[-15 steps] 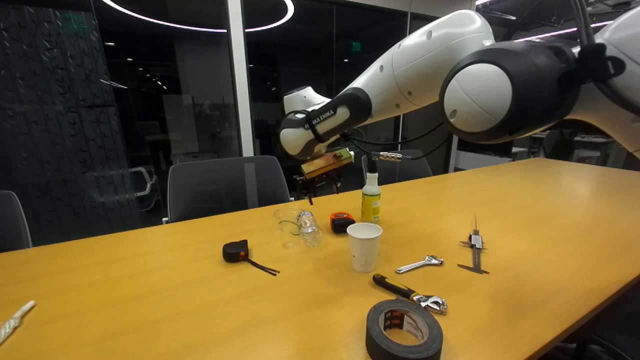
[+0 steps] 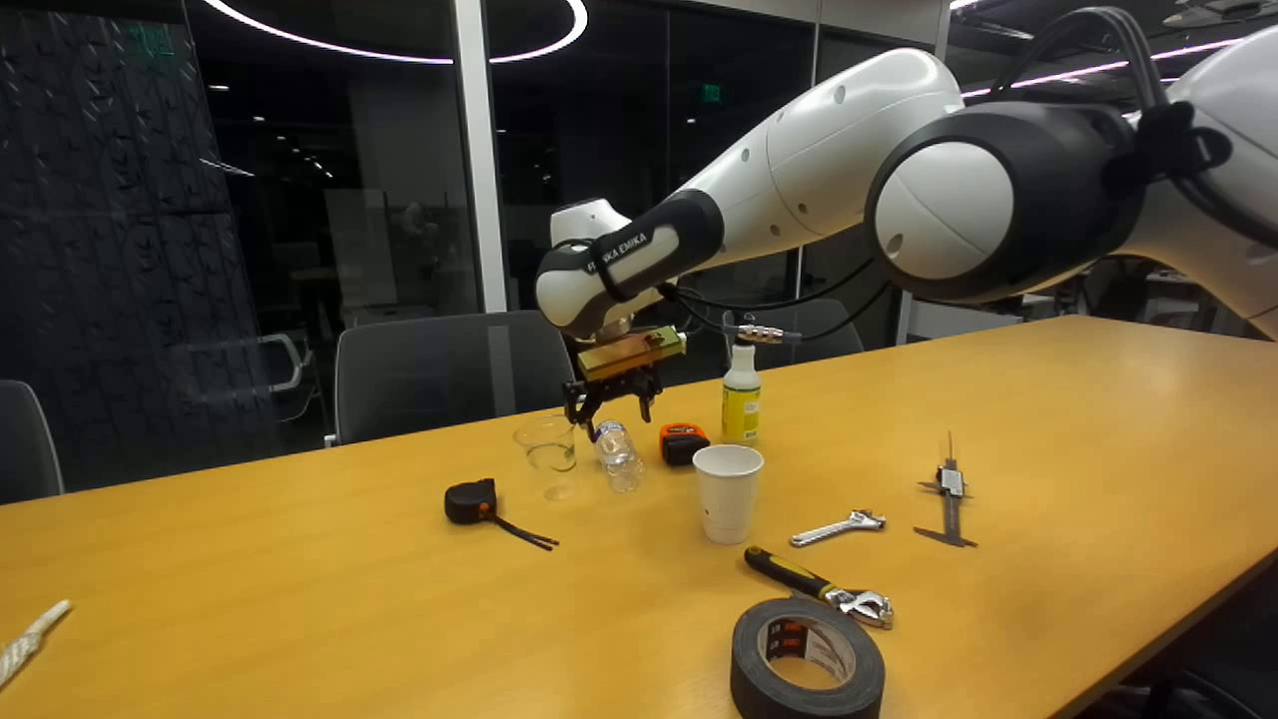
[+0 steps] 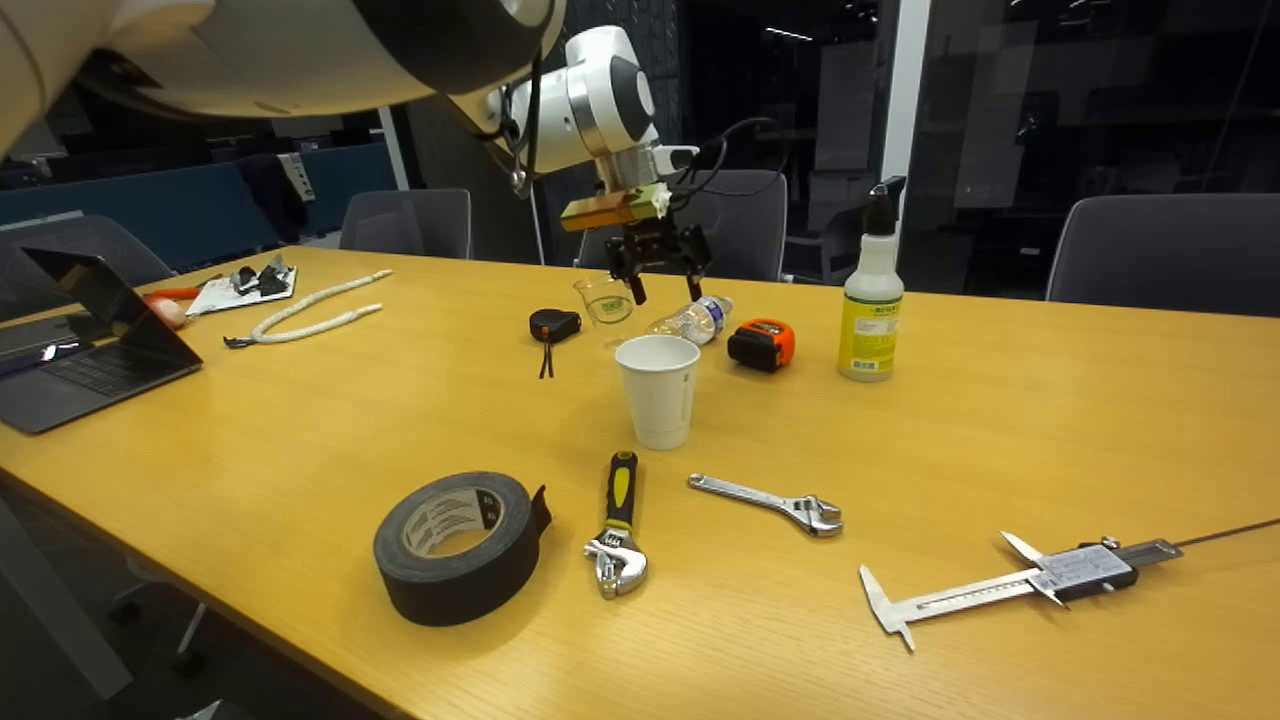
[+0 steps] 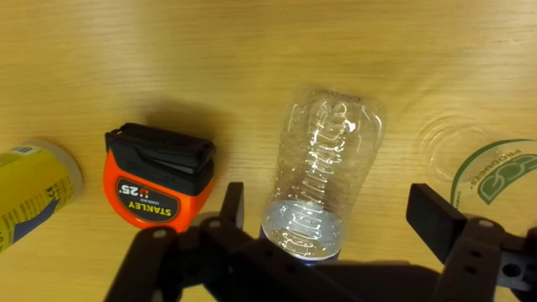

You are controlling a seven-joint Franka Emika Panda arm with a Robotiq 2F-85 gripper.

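Note:
My open gripper (image 3: 667,296) hangs above the table around the far end of a clear plastic bottle. The bottle (image 4: 322,166) lies on its side; in the wrist view it shows between the two spread black fingers, and neither visibly grips it. Part of its blue-edged label end is hidden behind the gripper. A clear cup with a green logo (image 4: 508,176) stands beside the bottle, just outside one finger. On the other side sits an orange and black tape measure (image 4: 156,176), close to the other finger.
A spray bottle (image 3: 871,318) stands past the orange tape measure. Nearer are a white cup (image 3: 660,396), two adjustable wrenches, a roll of black tape (image 3: 462,588) and a caliper (image 3: 1020,588). A black tape measure (image 2: 470,501) lies left of the clear cup. The left tabletop is largely clear.
My gripper has come lower and shifted left in exterior view 1. The clear cup now stands farther left, apart from the bottle. The bottle lies about where it was.

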